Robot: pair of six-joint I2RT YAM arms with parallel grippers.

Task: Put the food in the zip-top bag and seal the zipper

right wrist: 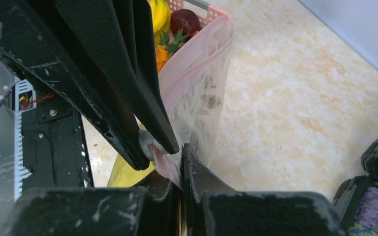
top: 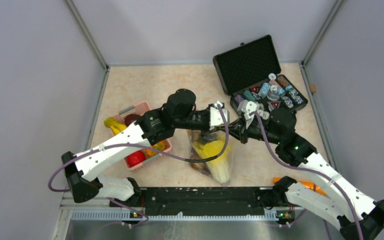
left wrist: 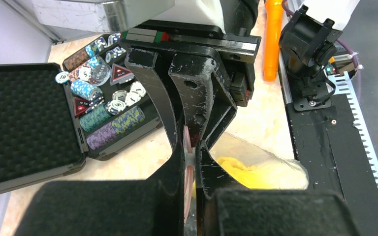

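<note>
The zip top bag (top: 212,165) holds yellow food (top: 207,150) at the table's front centre, its pink-edged mouth (right wrist: 202,59) raised under the arms. My left gripper (top: 220,129) and right gripper (top: 230,127) meet at that mouth, partly hidden from above. In the left wrist view, my left gripper is shut on the pink zip edge, a small pale piece between the tips. In the right wrist view, my right gripper is shut at the pink film beside the left fingers; whether film lies between its tips is unclear.
A pink basket (top: 167,145) of fruit and vegetables is at left. An open chip case (top: 245,60) stands at back right. An orange cylinder (left wrist: 273,39) lies at front right. The back middle of the table is clear.
</note>
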